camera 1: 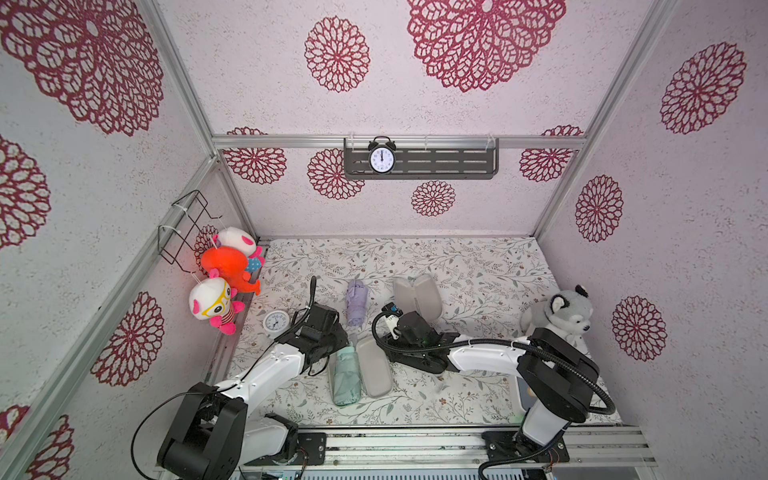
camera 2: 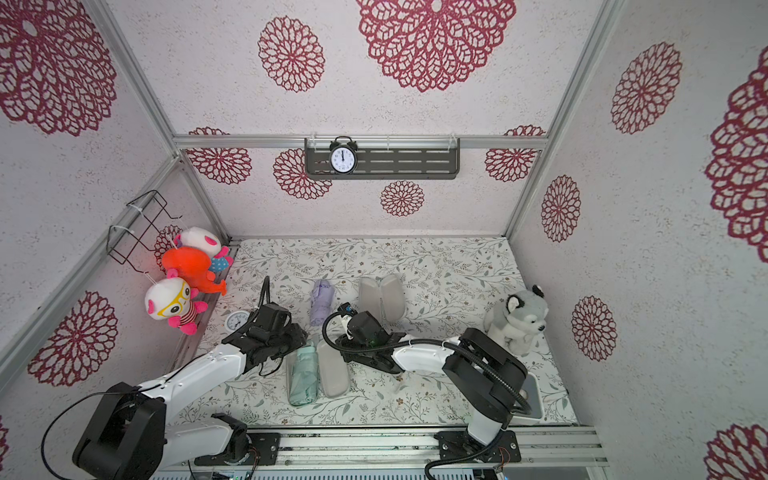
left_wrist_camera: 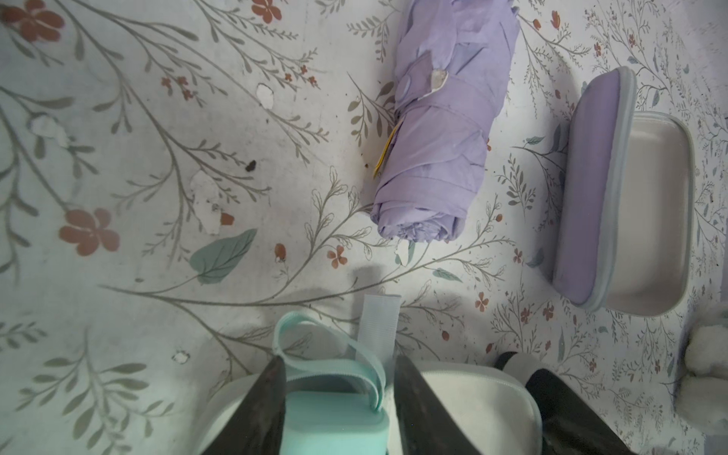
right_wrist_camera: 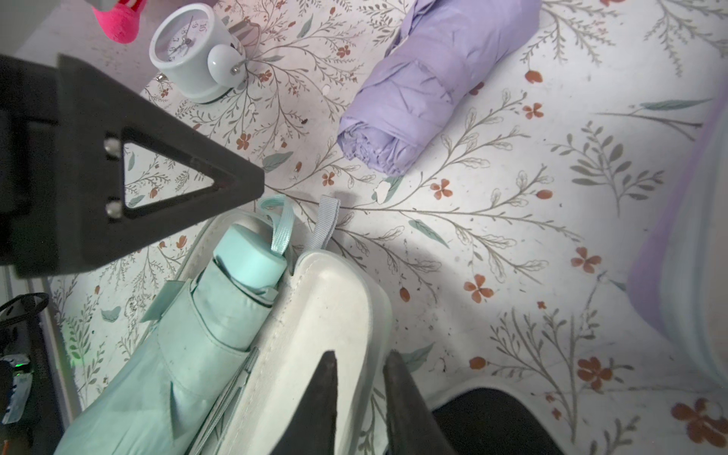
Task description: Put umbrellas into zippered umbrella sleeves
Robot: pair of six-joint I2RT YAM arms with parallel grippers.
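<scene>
The mint umbrella (camera 1: 346, 376) lies in an open cream sleeve (right_wrist_camera: 311, 318), its loop strap upward. My left gripper hovers over that umbrella's strap end, fingers part open, nothing seen gripped between them. My right gripper is at the sleeve's right-hand half, part open around its rim; whether it touches the rim is unclear. The lilac umbrella (left_wrist_camera: 440, 151) lies behind on the table, with an open lilac-backed sleeve (left_wrist_camera: 644, 212) to its right.
A white clock (camera 1: 276, 321) and plush toys (camera 1: 228, 272) are at the left. A grey husky toy (camera 1: 560, 312) and a tray (camera 2: 528, 408) are at the right. The back of the table (camera 1: 400, 252) is otherwise clear.
</scene>
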